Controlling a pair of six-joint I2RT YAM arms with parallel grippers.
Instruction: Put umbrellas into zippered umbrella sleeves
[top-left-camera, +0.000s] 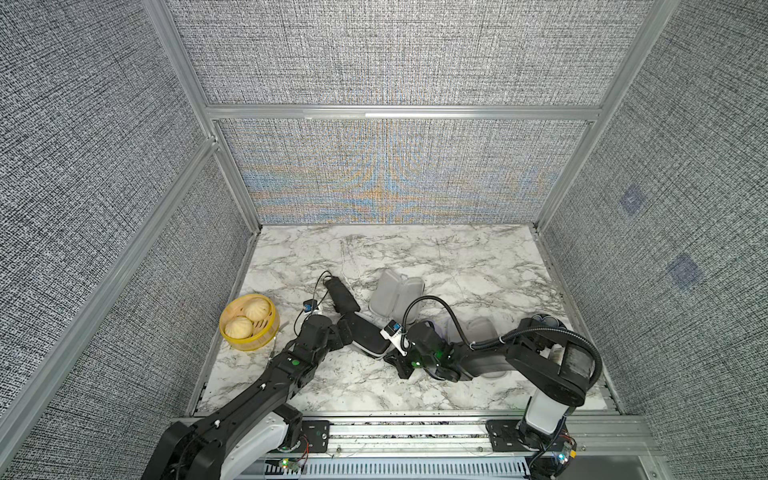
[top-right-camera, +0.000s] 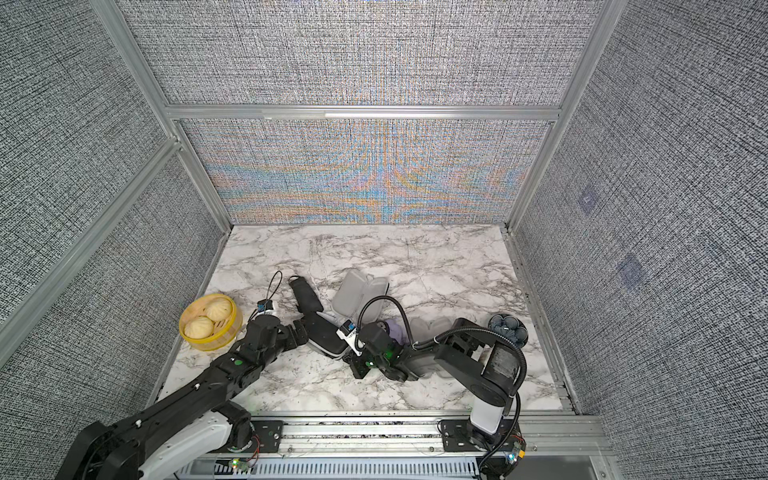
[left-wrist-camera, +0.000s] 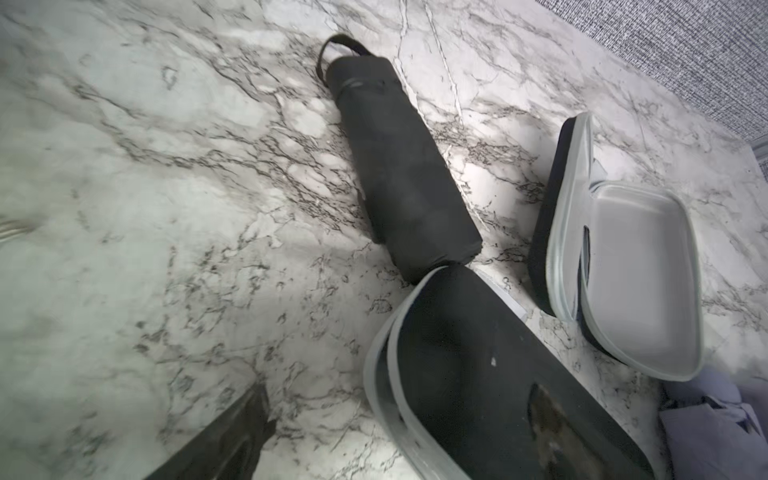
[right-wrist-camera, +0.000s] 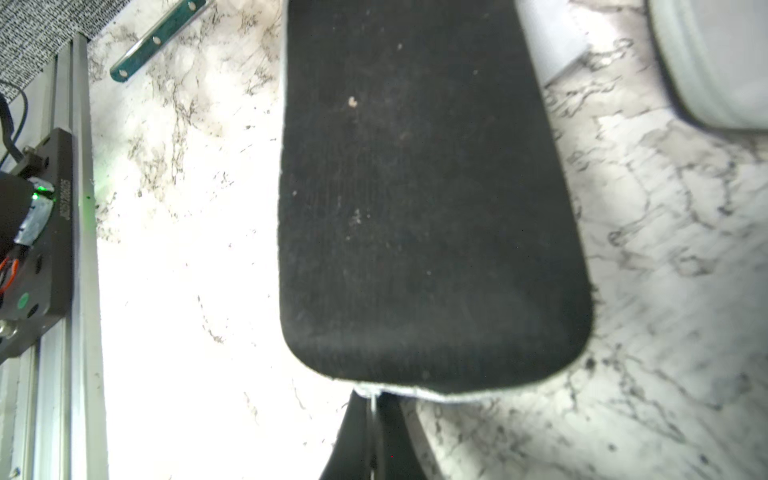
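A black folded umbrella (left-wrist-camera: 404, 164) lies behind a black sleeve (left-wrist-camera: 496, 376) with grey zip edge. My left gripper stands open over that sleeve's left end, its fingertips low in the left wrist view. In the right wrist view, my right gripper is shut at the end edge of the black sleeve (right-wrist-camera: 432, 192), only thin zip edge or pull visible there. An open grey-lined sleeve (left-wrist-camera: 640, 280) lies to the right of the umbrella. A purple folded umbrella (left-wrist-camera: 708, 424) is partly hidden under my right arm.
A bamboo steamer (top-left-camera: 249, 321) with buns is at the far left, cups (top-right-camera: 507, 328) at the right. Another grey sleeve (top-left-camera: 482, 328) sits under the right arm. The back of the table (top-left-camera: 392, 244) is clear.
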